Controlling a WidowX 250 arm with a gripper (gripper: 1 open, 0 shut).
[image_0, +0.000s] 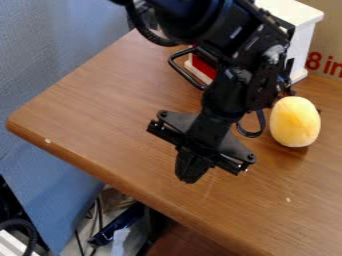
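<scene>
The black robot arm reaches down over the wooden table (94, 125), its gripper (191, 172) low above the tabletop near the front edge. The fingertips are together, with nothing visible between them. A pale orange-yellow egg-shaped object (294, 122) stands on the table to the right of the gripper, apart from it.
At the back, partly behind the arm, is a white and red object (299, 40) with a black wire handle, beside a cardboard box (325, 65). The left half of the table is clear. Cables and items lie below the front edge at lower left.
</scene>
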